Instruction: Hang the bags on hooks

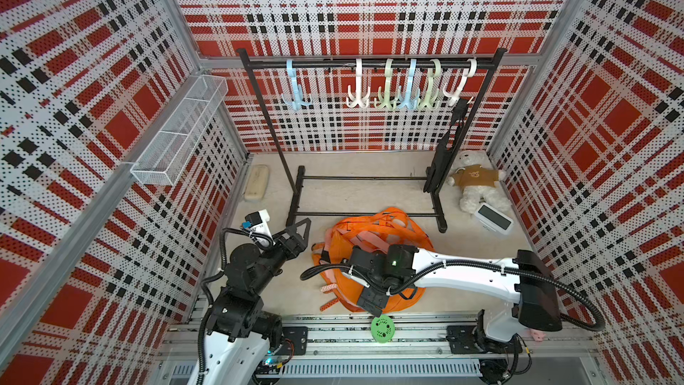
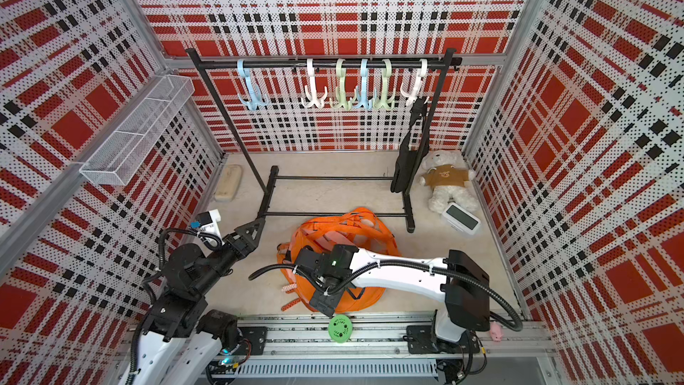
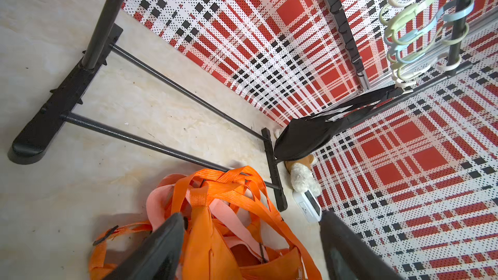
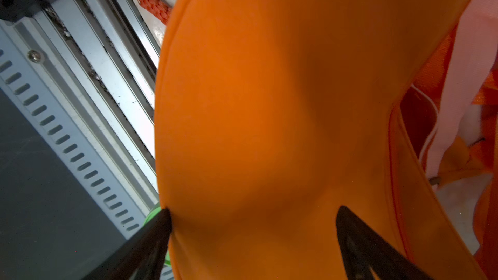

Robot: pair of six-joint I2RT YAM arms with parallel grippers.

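Note:
The orange bag lies flat on the floor in front of the rack, its straps piled on the side toward the rack. My left gripper hangs to the left of the bag, fingers apart and empty. In the left wrist view the bag's straps show beyond those fingers. Over the bag's front part my right gripper points down, open; orange cloth fills the gap seen between its fingers, not gripped. Several hooks hang on the rack's top bar, among them a left blue hook and a white hook.
A black bag hangs at the rack's right end. A teddy bear and a white device lie at the right. A wire basket is on the left wall. Rack feet stand behind the orange bag.

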